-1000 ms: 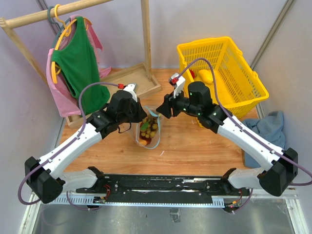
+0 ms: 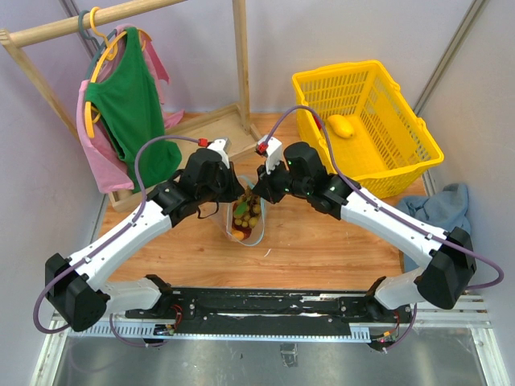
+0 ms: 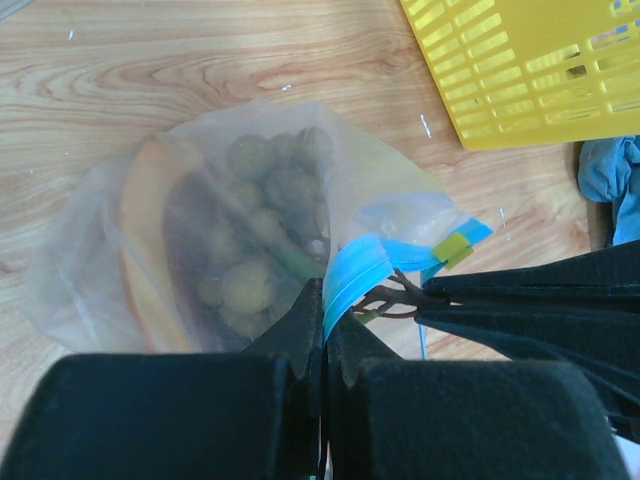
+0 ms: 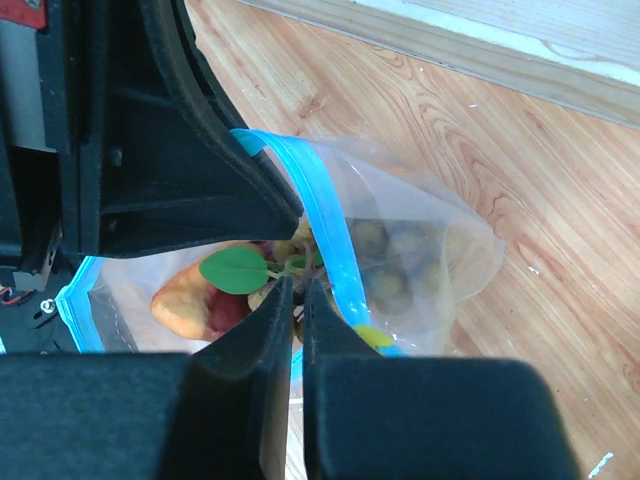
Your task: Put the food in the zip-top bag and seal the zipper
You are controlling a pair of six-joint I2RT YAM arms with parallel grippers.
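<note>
A clear zip top bag (image 2: 256, 237) with a blue zip edge (image 3: 355, 275) stands with its mouth spread. Inside lie round grape-like fruits (image 3: 245, 285), a tan bread-like piece (image 4: 182, 300) and a green leaf (image 4: 235, 270). My left gripper is shut on the blue zip edge at one side of the mouth. Opposite it, my right gripper has its fingertips at the mouth, close together around brown stems (image 3: 390, 297) of the bunch. Whether they grip the stems firmly does not show.
A yellow basket (image 2: 410, 165) with a yellow fruit (image 2: 341, 125) inside stands at the back right. Behind the bag lies a wooden tray (image 2: 213, 133), under a clothes rack. A blue cloth (image 2: 441, 215) rests at the right. The front table area is clear.
My right gripper has come leftward and down to the bag's mouth, its fingers drawing closer together. The left arm and the bag hold nearly the same place.
</note>
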